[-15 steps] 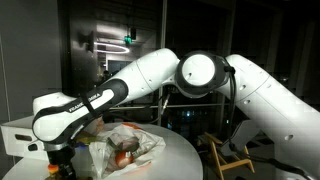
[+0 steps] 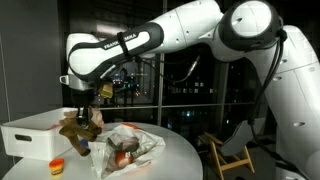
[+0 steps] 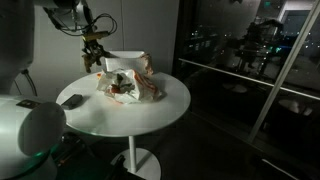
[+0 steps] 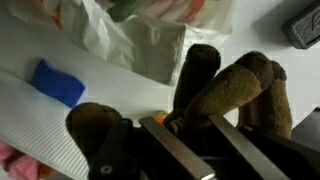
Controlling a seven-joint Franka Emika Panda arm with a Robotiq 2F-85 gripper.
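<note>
A brown plush toy (image 2: pixel 80 131) hangs above the white table, just in front of the white box (image 2: pixel 30 142). My gripper (image 2: pixel 83 113) points down and is shut on its fabric. In exterior view 2 the same plush (image 3: pixel 93 50) shows at the left, raised beside the box (image 3: pixel 125 57). The wrist view has brown limbs of the plush (image 4: pixel 238 92) spreading on both sides of my gripper. Its fingertips are largely hidden by the plush.
A crumpled white bag with coloured contents (image 2: pixel 125 152) lies open on the table. Near the box is a small orange and yellow object (image 2: pixel 56 166). The wrist view also shows a blue block (image 4: pixel 57 83), a dark block (image 4: pixel 303 28) and pink cloth (image 4: pixel 14 161). The right side of the table is clear.
My gripper was low at the table's left side. It has risen, bringing the brown plush up off the table, and the orange and yellow object is now uncovered.
</note>
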